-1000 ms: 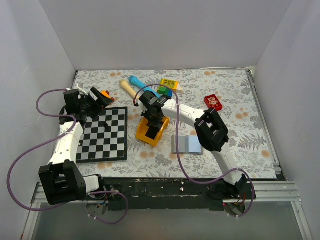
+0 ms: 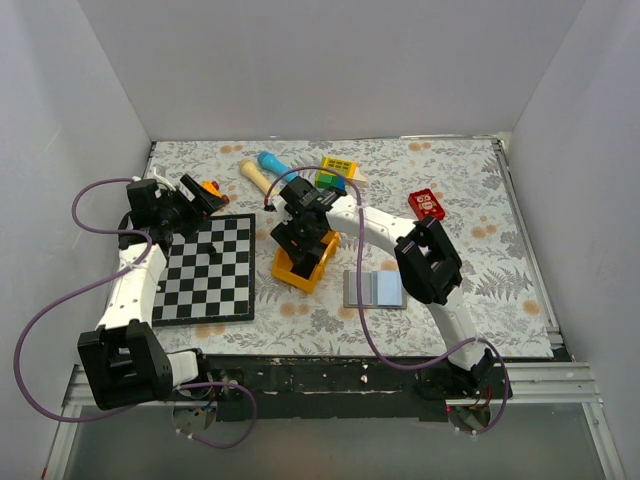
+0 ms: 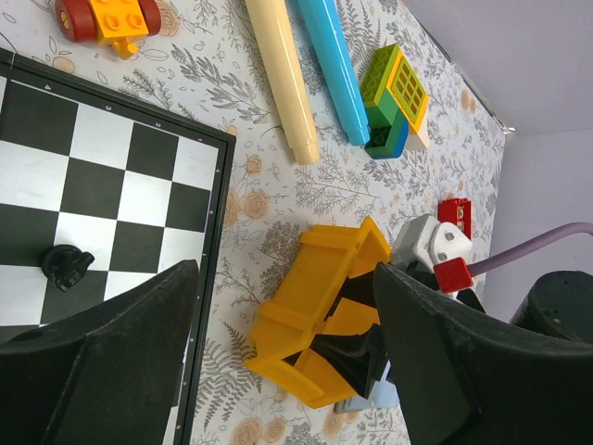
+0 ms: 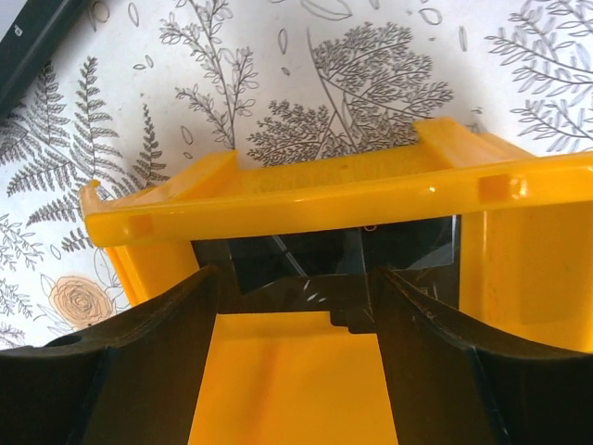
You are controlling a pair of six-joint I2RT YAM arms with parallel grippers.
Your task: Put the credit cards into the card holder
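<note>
In the top view a yellow open box [image 2: 287, 279] stands mid-table, right of the checkered board. Dark, flat cards [image 4: 301, 252] lie inside it in the right wrist view, partly hidden by its rim and my fingers. My right gripper is open over the box, its fingers apart with nothing clearly held. A grey and pale-blue folded piece [image 2: 375, 289], which looks like the card holder, lies flat to the right of the box. My left gripper hangs open and empty near the board's upper edge.
The checkered board [image 2: 212, 270] with a small black piece fills the left. Tan [image 2: 255, 176] and blue [image 2: 276, 165] rods, coloured blocks [image 2: 338, 172] and a red box [image 2: 426, 204] lie farther back. The right side of the table is otherwise clear.
My right gripper's fingers have spread wider and come further over the yellow box, covering more of its dark contents. The left arm has stayed still.
</note>
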